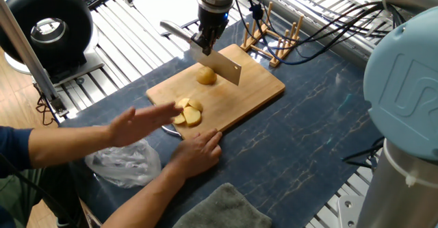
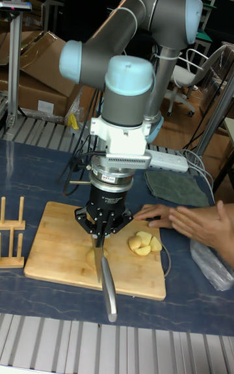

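Note:
My gripper [image 1: 205, 44] is shut on a cleaver [image 1: 222, 65] near its handle and holds it above a wooden cutting board [image 1: 250, 91]. The broad blade hangs over the board, while the metal handle [image 2: 108, 291] sticks out on the side away from the person. On the board, close by the blade, rests a potato piece [image 1: 206, 75]; in the other view the gripper and cleaver hide most of it. Several cut potato pieces [image 1: 192, 115] lie in a small heap near the board's end, beside the person's hands.
One hand [image 1: 196, 154] of a person rests at the board's edge, and the other hand [image 1: 140, 123] is over its end near the cut pieces. A plastic bag [image 1: 123, 163], a grey cloth [image 1: 224, 211] and a wooden rack [image 1: 274, 40] surround the board. Cables hang near the rack.

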